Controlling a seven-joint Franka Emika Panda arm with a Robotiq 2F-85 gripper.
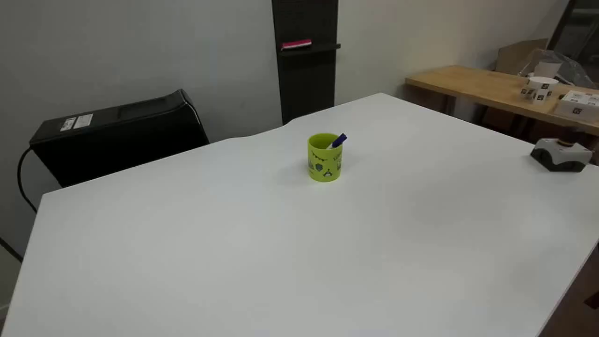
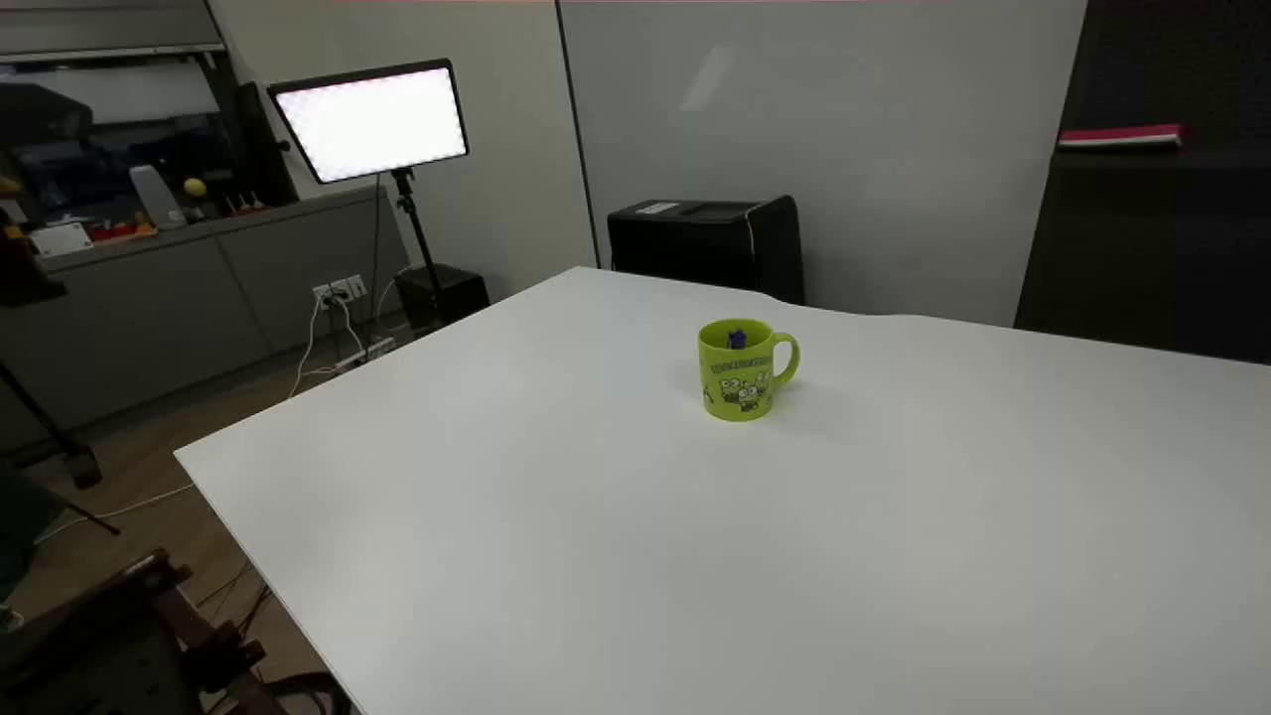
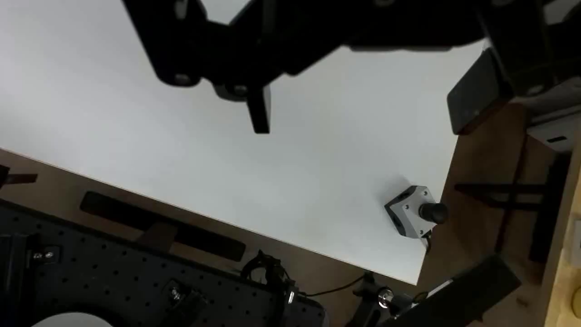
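Observation:
On the white table stands an upright lime-green mug with printed figures; its handle shows on the right in the second exterior view. A marker with a dark blue cap leans inside the mug, its end sticking out above the rim. Only the wrist view shows my gripper, its fingers spread wide apart over the table's corner area. Between the black fingertips there is nothing but bare white tabletop beneath. Neither exterior view shows the gripper, and the wrist view does not show the mug.
A grey and black box with a black knob sits at one table corner. The white tabletop is otherwise clear. Beyond it stand a wooden side table, a black case and a bright lamp panel.

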